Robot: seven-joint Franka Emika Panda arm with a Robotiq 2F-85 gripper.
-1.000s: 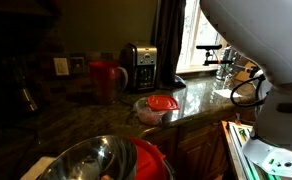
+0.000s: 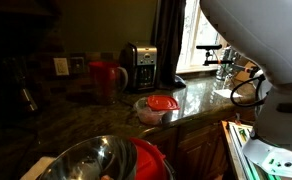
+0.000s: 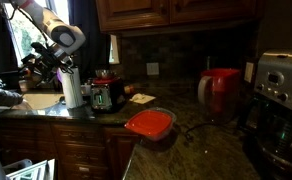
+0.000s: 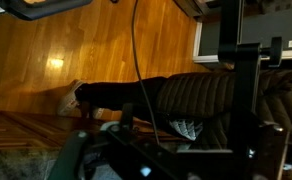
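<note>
Dark parts of my gripper fill the bottom of the wrist view, above a wooden floor; the shadow hides how its fingers stand. A pale arm [image 2: 281, 115] rises along the right side of exterior view 1, with its gripper outside that picture. On the dark counter rests a clear bowl with a red lid [image 2: 162, 103], which exterior view 2 shows as a shallow red-topped container [image 3: 150, 123]. Further back stands a red pitcher [image 2: 105, 78]. A steel bowl [image 2: 89, 160] sits close to the camera, beside a red rounded item [image 2: 149, 158].
A coffee maker [image 2: 141, 66] stands against the back wall. Exterior view 2 has a coffee maker [image 3: 277, 100] at the right. Bare counter [image 3: 191, 160] lies in front of the red container. A person's dark-clothed leg [image 4: 116, 96] and a thin cable [image 4: 136, 50] cross the wrist view.
</note>
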